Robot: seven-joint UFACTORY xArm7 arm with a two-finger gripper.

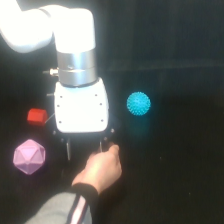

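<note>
My gripper (85, 152) hangs below the white arm, its two thin dark fingers pointing down and standing well apart. It is open, and no object shows between the fingers. A person's hand (98, 171) reaches in from the bottom edge, its fingers close to my right fingertip. Whether it touches me or holds something cannot be told.
A pink faceted ball (29, 157) lies to the left of the gripper. Behind it is a red block (37, 116), near the arm's white housing (81, 107). A blue knobbly ball (138, 103) sits to the right. The dark surface on the far right is clear.
</note>
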